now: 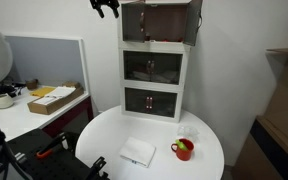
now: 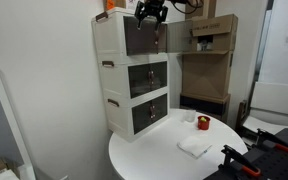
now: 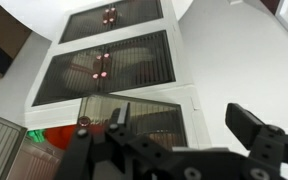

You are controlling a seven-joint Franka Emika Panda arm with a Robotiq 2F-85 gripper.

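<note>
A tall white cabinet [image 1: 152,93] with dark mesh doors stands at the back of the round white table [image 1: 108,123]. Its top compartment is open, while the middle and lower doors are closed. My gripper [image 1: 107,13] hangs high, just left of the top compartment and clear of it. In the wrist view, the open gripper has its two black fingers spread wide with nothing between them. Something green and red [image 3: 57,136] shows near the cabinet's top part there, too partial to identify.
On the table are a red mug [image 1: 185,154] with something green in it, a clear cup [image 2: 190,116] and a flat white object [image 1: 137,151]. An open cardboard box [image 1: 53,98] lies on the left. Brown shelving [image 2: 208,65] rises right of the cabinet.
</note>
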